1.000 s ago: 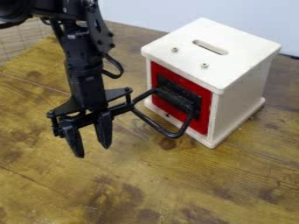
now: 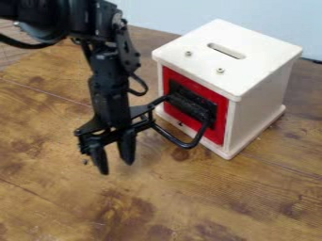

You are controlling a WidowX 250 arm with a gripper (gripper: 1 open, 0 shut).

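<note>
My black gripper [image 2: 115, 157] hangs low over the wooden floor [image 2: 88, 212], left of a white box [image 2: 258, 85]. Its two fingers are apart, with nothing visible between them. The box has a slot and two bolts on top and a red front panel [image 2: 219, 122] holding a black part [image 2: 189, 102], with a bent black handle sticking out toward my arm.
Bare wood fills the foreground and the left side. A pale wall [image 2: 227, 11] stands behind the box at the top right.
My gripper has moved a little to the right, toward the box. The box stays where it was.
</note>
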